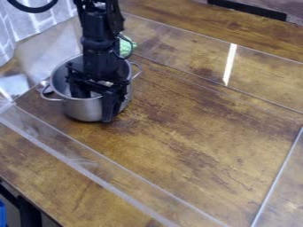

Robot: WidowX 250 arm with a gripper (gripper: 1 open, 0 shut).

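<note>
A steel pot (80,108) with side handles stands at the left of the wooden table. My black gripper (97,87) is lowered into and over the pot, hiding much of its inside. Whether its fingers are open or shut, or hold anything, I cannot tell.
A small green object (128,49) lies behind the arm. Clear plastic panels edge the wooden table (204,129), whose middle and right are bare. A light, translucent sheet or wall is at the back left.
</note>
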